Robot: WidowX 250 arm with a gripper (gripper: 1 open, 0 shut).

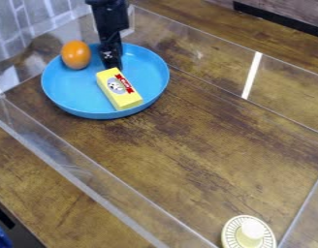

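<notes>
A blue plate (71, 92) holds an orange fruit (75, 54) on its left and a yellow box (120, 89) with a red and white label near its front. My dark gripper (109, 55) reaches down from the top to the back of the plate, between the fruit and the box's far end. Its fingers are small and dark here, so I cannot tell whether they are open or shut or hold anything.
A round cream-coloured object (247, 233) sits at the lower right. The wooden table (213, 145) is otherwise clear to the right and front of the plate, with transparent strips along the left and right.
</notes>
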